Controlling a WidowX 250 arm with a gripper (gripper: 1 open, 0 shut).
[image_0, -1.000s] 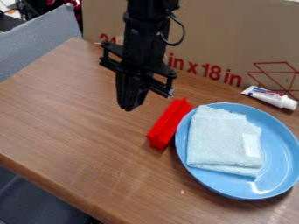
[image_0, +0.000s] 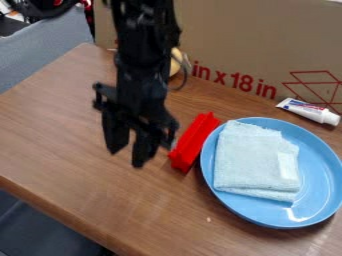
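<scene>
My black gripper (image_0: 134, 135) is blurred over the wooden table, just left of a red object (image_0: 193, 141) lying by the plate; whether its fingers are open or shut is unclear. A light blue plate (image_0: 313, 189) holds a folded pale cloth (image_0: 255, 160) on the right.
A toothpaste tube (image_0: 309, 110) lies behind the plate. A cardboard box (image_0: 254, 40) stands along the back, with a yellowish item partly hidden behind the arm. The table's left and front are clear, bounded by an edge at lower left.
The gripper has moved down and slightly left toward the table's front, and is now more blurred. The red object, plate and cloth have not moved.
</scene>
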